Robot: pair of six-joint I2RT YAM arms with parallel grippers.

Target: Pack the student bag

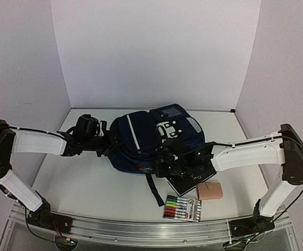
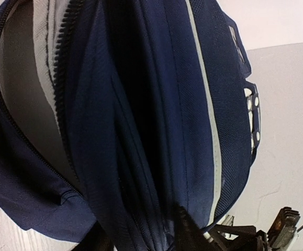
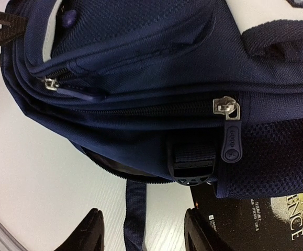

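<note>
The navy student bag (image 1: 141,133) lies on its side in the middle of the table. Its main compartment's zipper gapes in the left wrist view, baring the grey lining (image 2: 23,94). At the bag's left end is my left gripper, fingers on either side of a fabric fold; whether they are closed on it is unclear. My right gripper is open over the bag's front edge, with a loose strap (image 3: 135,214) below between its fingers. A metal zipper pull (image 3: 232,141) shows on the bag. Partly covered by my right arm is a black book (image 1: 185,183).
A pack of coloured markers (image 1: 182,208) lies near the front edge. To its right is a pinkish-tan wallet (image 1: 209,190), close to the book. The table's left front (image 1: 83,183) is bare.
</note>
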